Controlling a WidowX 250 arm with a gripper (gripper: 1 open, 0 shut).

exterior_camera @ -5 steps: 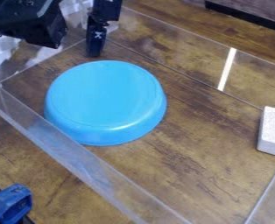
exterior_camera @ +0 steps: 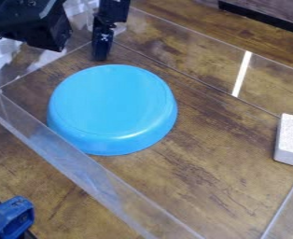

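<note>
A large blue round object, like an upturned bowl or lid [exterior_camera: 112, 107], lies on the wooden surface [exterior_camera: 212, 168]. Dark robot parts [exterior_camera: 24, 23] fill the upper left corner, with a smaller dark, patterned piece [exterior_camera: 105, 28] above the blue object, apart from it. I cannot make out gripper fingers clearly, nor whether they are open or shut.
A white block [exterior_camera: 290, 140] lies at the right edge. A blue item [exterior_camera: 6, 221] sits at the lower left corner. Clear plastic edges border the surface at left and lower right. The wood to the right of the blue object is clear.
</note>
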